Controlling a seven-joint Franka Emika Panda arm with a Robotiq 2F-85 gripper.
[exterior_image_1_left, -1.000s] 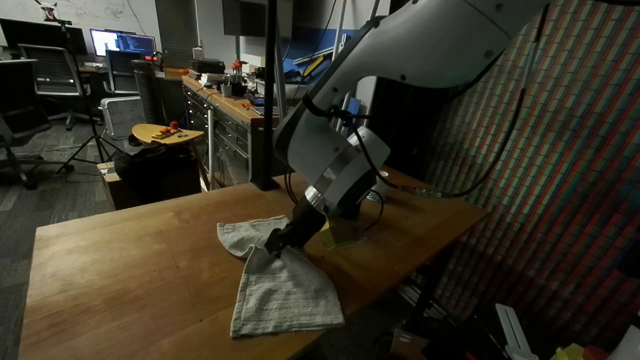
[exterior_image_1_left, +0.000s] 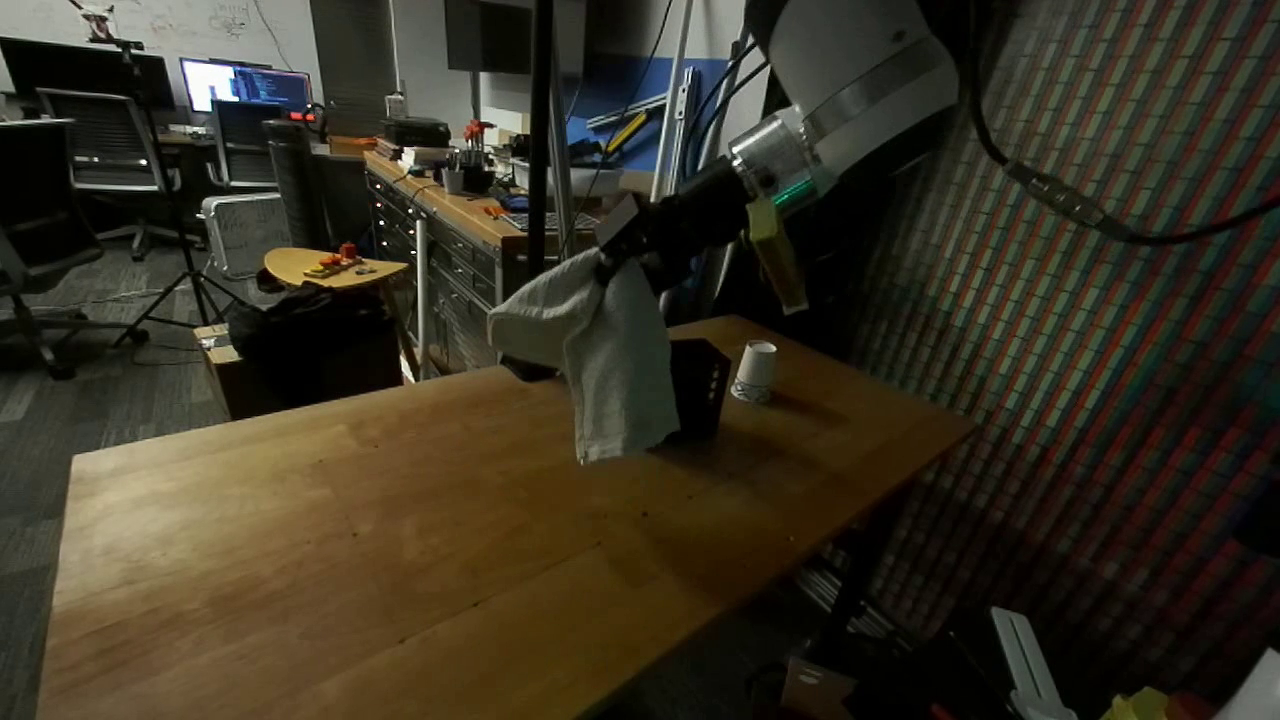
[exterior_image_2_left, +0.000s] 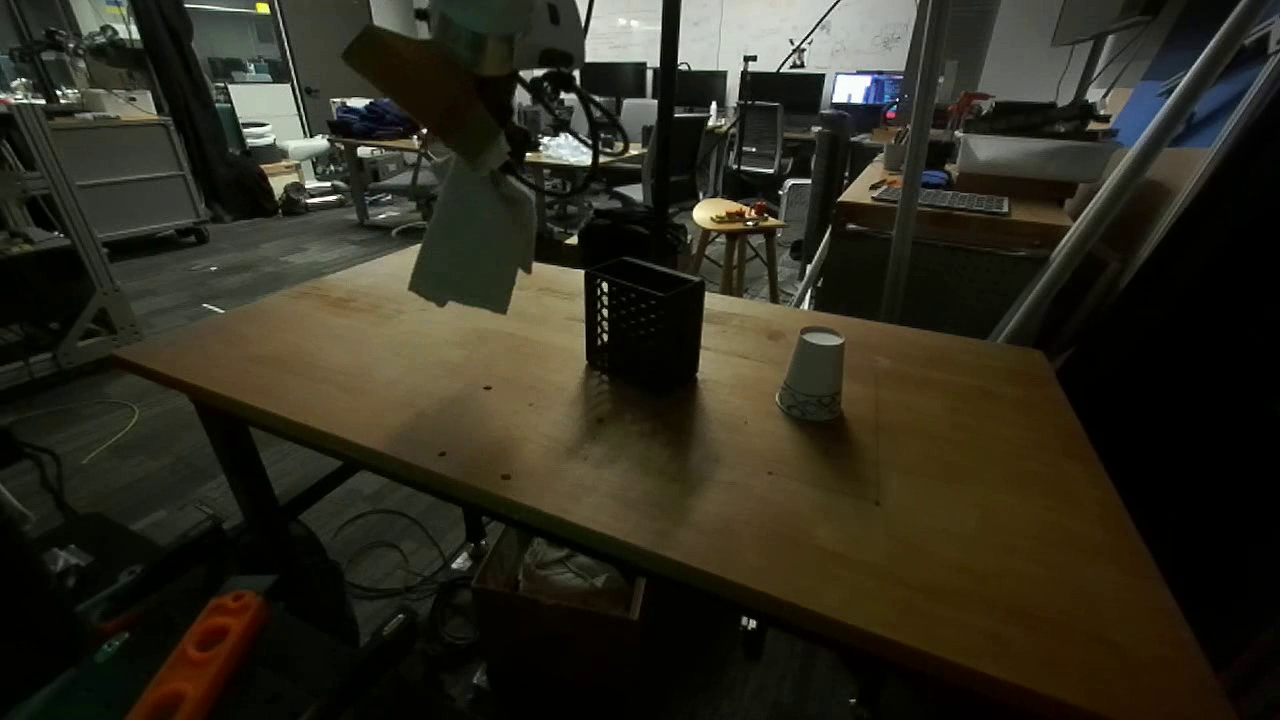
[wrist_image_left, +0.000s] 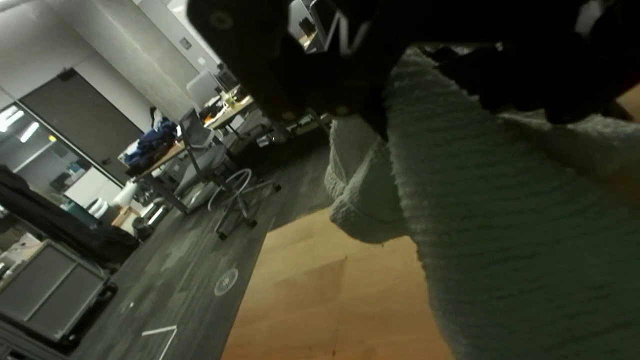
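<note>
A pale grey-white cloth (exterior_image_1_left: 624, 360) hangs in folds from my gripper (exterior_image_1_left: 609, 266), which is shut on it. Its lower edge is clear of the wooden table (exterior_image_1_left: 360, 528). In the second exterior view the cloth (exterior_image_2_left: 477, 240) dangles over the far left part of the tabletop, left of a black perforated bin (exterior_image_2_left: 644, 322). The wrist view has the cloth (wrist_image_left: 504, 240) filling its right side, with the dark fingers above it; their tips are hard to make out there.
An upside-down white paper cup (exterior_image_2_left: 812, 374) stands on the table to the right of the bin. In the first exterior view the cloth partly covers the bin (exterior_image_1_left: 699, 386). The tabletop's left and front stretches are bare.
The arm has risen and drawn back, lifting the cloth off the table. The bin and cup, mostly hidden behind the arm before, now show.
</note>
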